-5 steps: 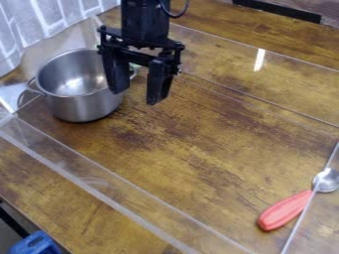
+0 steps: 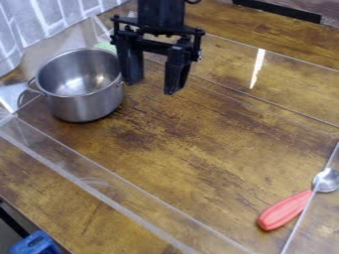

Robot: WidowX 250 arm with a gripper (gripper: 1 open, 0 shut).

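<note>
My gripper point(image 2: 154, 69) hangs from the top centre of the camera view over the wooden table, its dark fingers pointing down just right of a steel pot point(image 2: 82, 99). Nothing is between the open fingers. The pot stands upright at the left, empty as far as its inside shows. A spoon with a red handle point(image 2: 283, 212) and a metal head lies at the lower right, well away from the gripper.
A small green object point(image 2: 105, 46) is partly hidden behind the gripper. A blue object point(image 2: 38, 245) sits at the lower left corner. The middle of the wooden table point(image 2: 199, 159) is clear.
My gripper has risen and shifted slightly right, away from the pot. The pot and spoon look unmoved.
</note>
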